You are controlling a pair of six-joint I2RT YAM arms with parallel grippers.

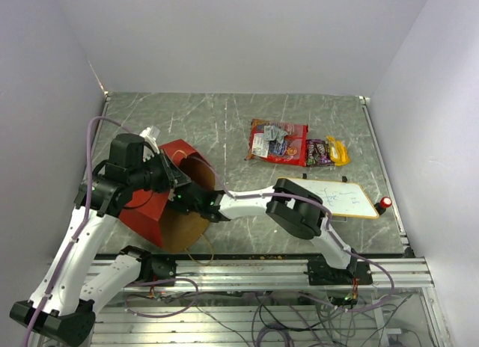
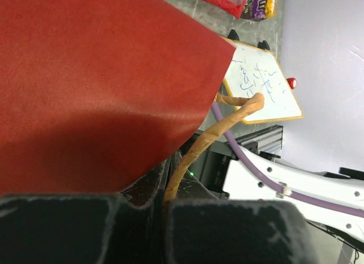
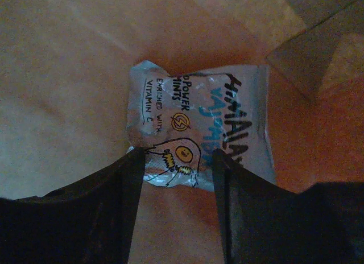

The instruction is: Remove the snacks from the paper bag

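Note:
A red paper bag point(image 1: 147, 216) lies on its side, opening toward the right. My left gripper is shut on its tan handle point(image 2: 203, 140), at the upper edge. My right arm reaches into the bag, its tip hidden from above. In the right wrist view a silver Himalaya mints packet point(image 3: 199, 116) is inside the bag, my right gripper holding it by its near edge, between the fingertips.
A red snack bag point(image 1: 262, 145), a purple packet point(image 1: 318, 153) and a yellow packet point(image 1: 338, 152) lie at the back right. A whiteboard point(image 1: 337, 197) and a red-capped object point(image 1: 385, 203) are at the front right.

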